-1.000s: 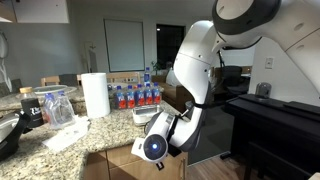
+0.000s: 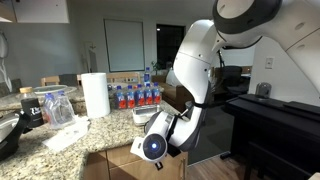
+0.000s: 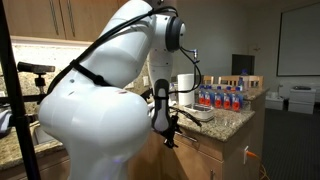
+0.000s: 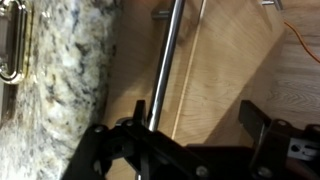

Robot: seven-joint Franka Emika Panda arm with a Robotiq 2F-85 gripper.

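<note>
A long metal bar handle (image 4: 168,65) runs down a light wood front in the wrist view. My gripper is open, with dark fingers set wide apart on either side of the bar's line. The bar passes through the space between them, closer to the left finger (image 4: 95,145); whether either finger touches it I cannot tell. Exterior view 1 has the gripper (image 2: 168,162) low at the counter's front edge, its tips hard to make out. From the other side, the gripper (image 3: 168,137) appears beside the wooden cabinet front (image 3: 208,165).
The granite counter (image 4: 75,60) edge lies close beside the left finger. On the counter stand several bottles with blue caps (image 2: 130,98), a paper towel roll (image 2: 96,95), a metal rack (image 2: 146,113) and a dark bottle (image 2: 30,105). An orange cord (image 4: 300,42) lies on the floor.
</note>
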